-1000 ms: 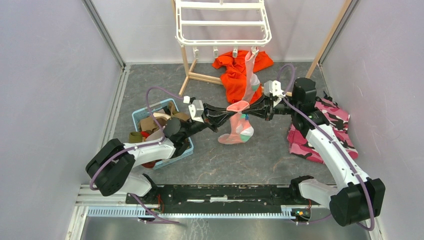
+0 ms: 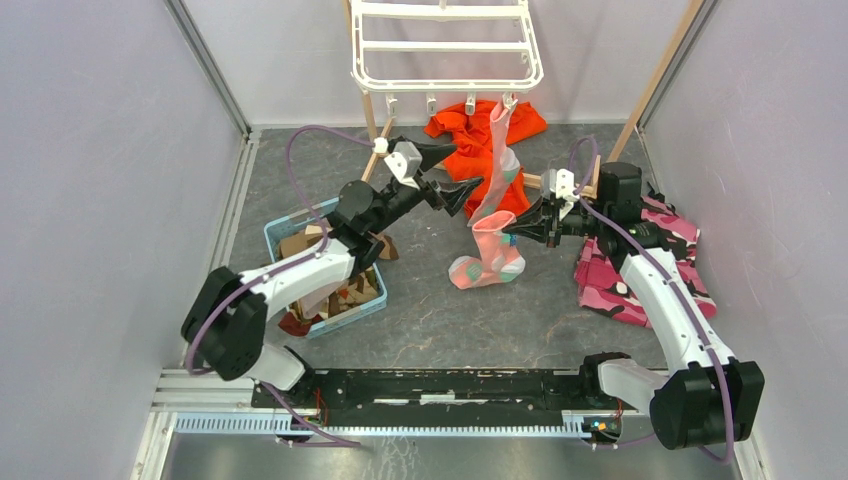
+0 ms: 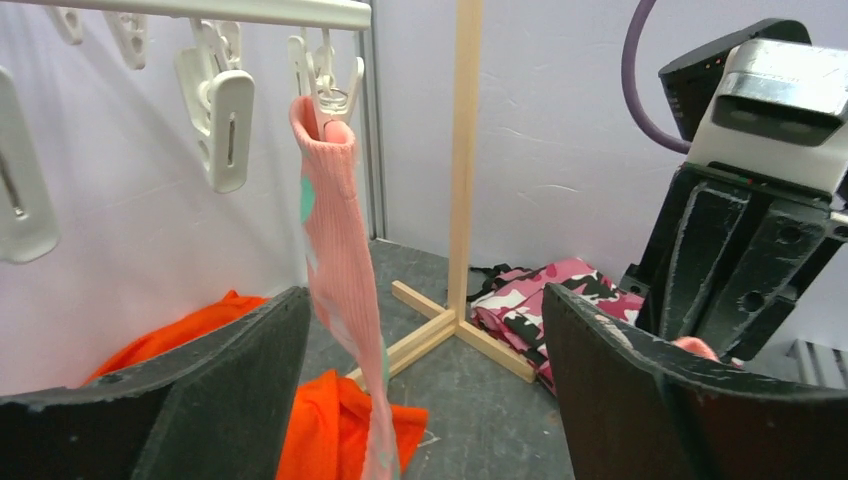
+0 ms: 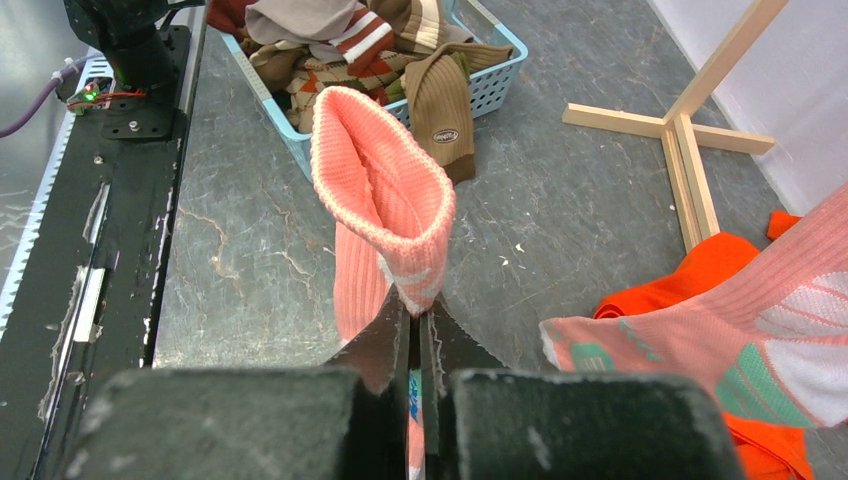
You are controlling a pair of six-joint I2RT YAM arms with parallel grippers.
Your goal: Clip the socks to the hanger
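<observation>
One pink sock (image 3: 335,220) hangs by its cuff from a white clip (image 3: 325,85) on the hanger (image 2: 447,85). A second pink patterned sock (image 2: 485,260) dangles from my right gripper, shut on it just below the open cuff. My left gripper (image 2: 462,188) stands open, with nothing held, left of the hanging sock and above the floor. More free clips (image 3: 218,110) show beside the occupied one in the left wrist view.
A blue basket (image 2: 355,315) of socks is at left. Orange cloth (image 2: 460,135) lies under the hanger, pink camouflage cloth (image 2: 610,290) at right. Wooden stand legs (image 4: 700,180) rest on the floor. The front middle floor is clear.
My left gripper has left the held sock and risen up and back toward the hanger. My right gripper has shifted slightly right and forward with the sock.
</observation>
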